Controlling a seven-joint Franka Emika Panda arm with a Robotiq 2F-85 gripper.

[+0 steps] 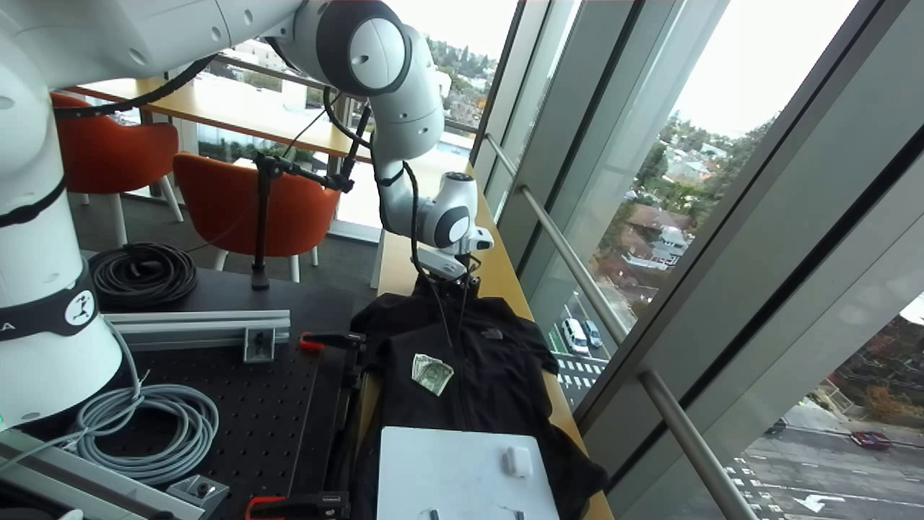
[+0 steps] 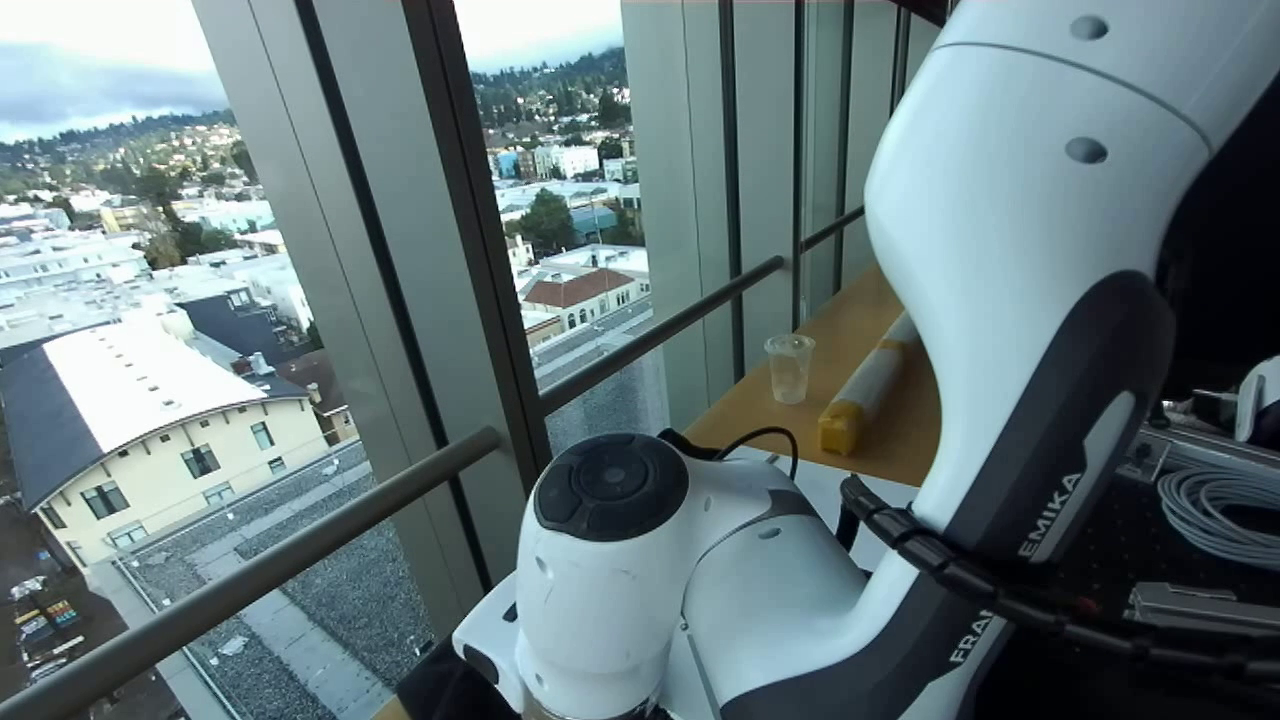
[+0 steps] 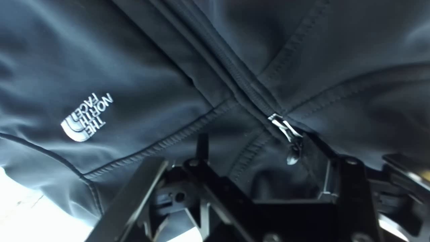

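Observation:
A black jacket with a white logo lies spread along the wooden ledge, its collar at the far end. Its zipper slider and dangling pull show in the wrist view at the collar end of the front zip. Over that end hangs my gripper, its fingers apart. The slider and pull lie between the fingers, close beside the right finger; whether that finger touches them I cannot tell. In exterior view 2 the fingertips and zipper are hidden behind the arm.
Folded banknotes rest on the jacket's front. A white board with a small white object covers its lower end. Windows and a metal rail flank the right side. Clamps stick out at the left.

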